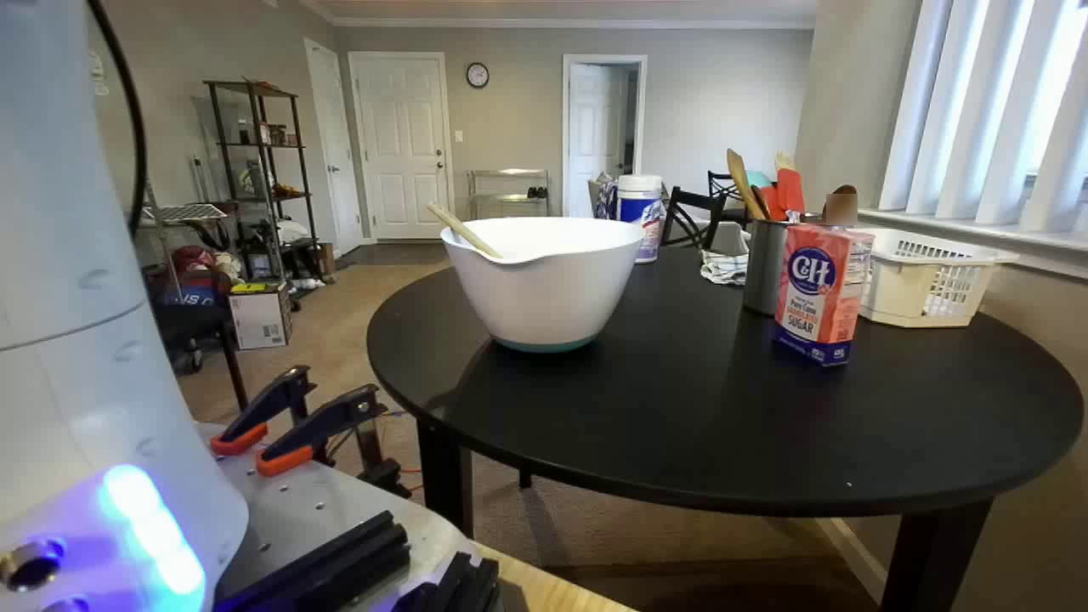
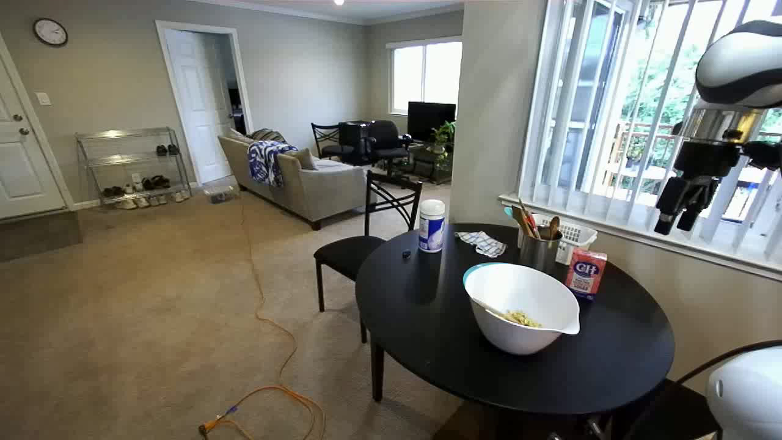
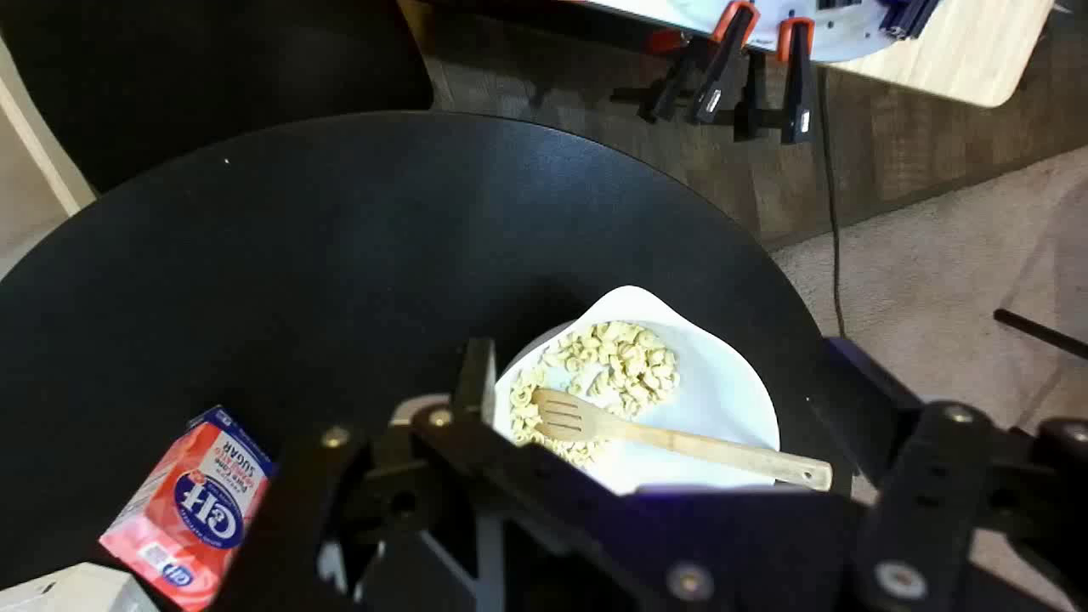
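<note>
High above the black table, at the right of exterior view 2, hangs my gripper [image 2: 676, 222]. In the wrist view its fingers [image 3: 477, 382] are spread wide and the gripper is open, holding nothing. Far below, between them in that view, is a white bowl [image 3: 729, 382]. Pale shell-like pieces [image 3: 637, 362], probably pasta, lie inside it. A slotted wooden spoon [image 3: 678, 439] rests in the bowl, its handle over the rim. A pink and blue sugar box [image 1: 816, 296] stands upright on the table, apart from the bowl.
The round table [image 1: 704, 408] has free room at its front. Toward the back stand a wipes canister [image 2: 432, 227], a striped cloth [image 2: 482, 243], a metal utensil holder [image 2: 539, 253] and a white basket [image 1: 918, 280]. Blinds [image 2: 623, 146] hang near the arm.
</note>
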